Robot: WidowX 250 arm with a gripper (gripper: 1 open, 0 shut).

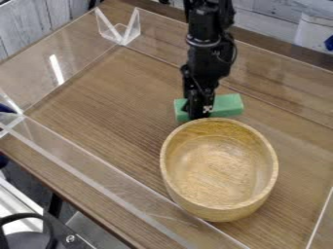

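Observation:
The black gripper (pixel 196 102) reaches down from the top centre, its fingers at a green block (pixel 224 108) just behind a round wooden bowl (pixel 219 195). The gripper is shut on the block, though the fingertips are small and partly dark against it.
A clear plastic container (pixel 117 25) stands at the back left. A white object (pixel 314 32) is at the back right edge. The wooden table (pixel 92 107) is mostly clear at the left. Black cables lie at the bottom left.

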